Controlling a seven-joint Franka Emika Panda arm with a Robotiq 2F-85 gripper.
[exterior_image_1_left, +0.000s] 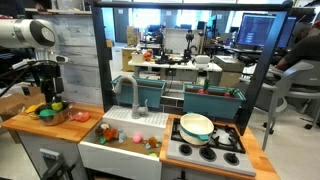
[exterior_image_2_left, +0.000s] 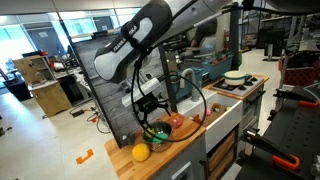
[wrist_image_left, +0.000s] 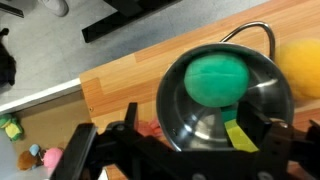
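A metal pot with a loop handle stands on the wooden counter at the left end. Inside it are a round green object and a yellow-green piece with a dark green part. My gripper is above the pot, pointing down, its fingers wide apart. One finger overlaps the yellow-green piece in the wrist view; whether they touch cannot be told. In exterior view 1 the yellow-green piece shows at the pot's top, below the gripper.
A yellow round object lies beside the pot, and a red item is to its right. The sink holds several colorful toys. Farther right, a pale pot sits on the stove. A faucet rises behind the sink.
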